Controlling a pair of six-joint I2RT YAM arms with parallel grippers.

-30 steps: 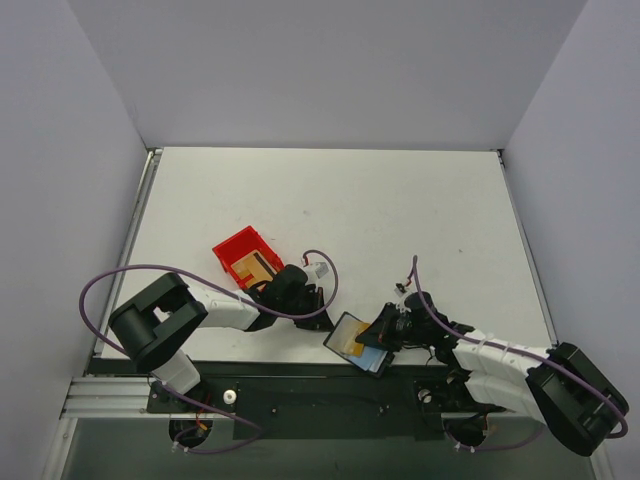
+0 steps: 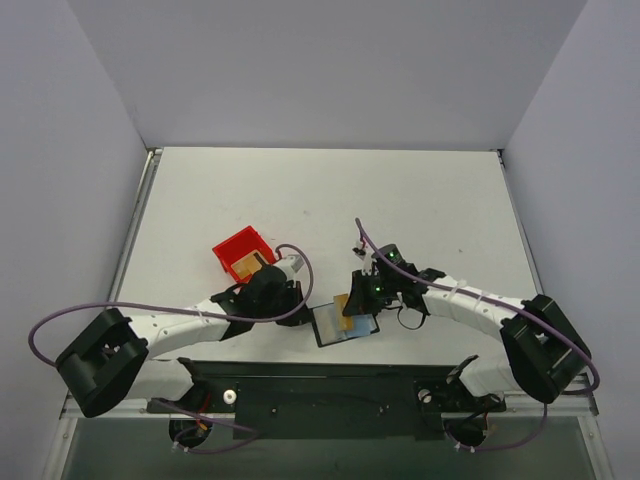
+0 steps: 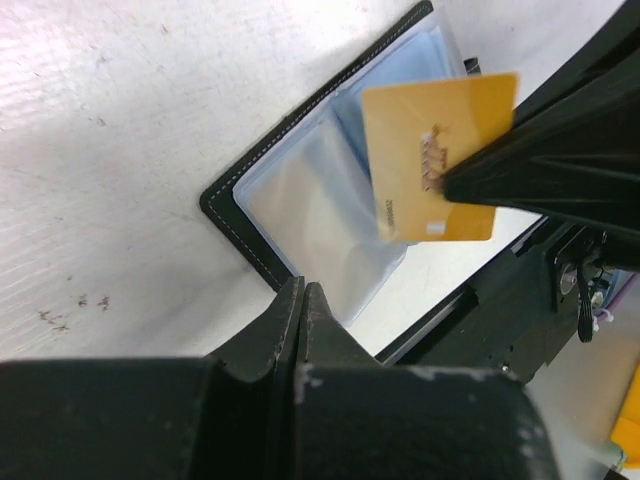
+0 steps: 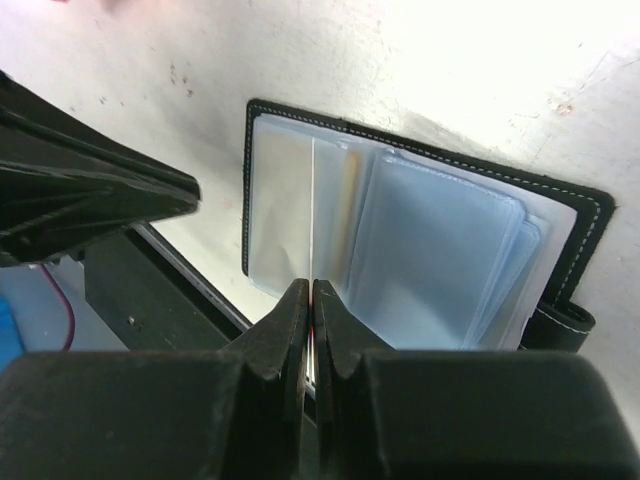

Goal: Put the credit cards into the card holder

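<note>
The card holder (image 2: 330, 331) lies open near the table's front edge, black-edged with clear and bluish sleeves (image 4: 435, 250). Above those sleeves, my right gripper (image 2: 353, 306) is shut on a gold card (image 3: 408, 150). That card (image 4: 312, 205) appears edge-on in the right wrist view, pointing away from the fingertips over the left-hand sleeve. Whether its lower edge touches or enters a sleeve, I cannot tell. My left gripper is shut with nothing showing between its fingers, its tips at the holder's edge; contact there is unclear.
A red box (image 2: 240, 246) with more gold cards (image 2: 249, 265) inside stands behind the left arm. Most of the white table (image 2: 400, 200) at the back and right is bare. The front table edge runs close to the holder.
The holder has shifted left and away from the front edge and has turned somewhat. My right gripper, with the gold card, has moved the same way. The left gripper has also moved left.
</note>
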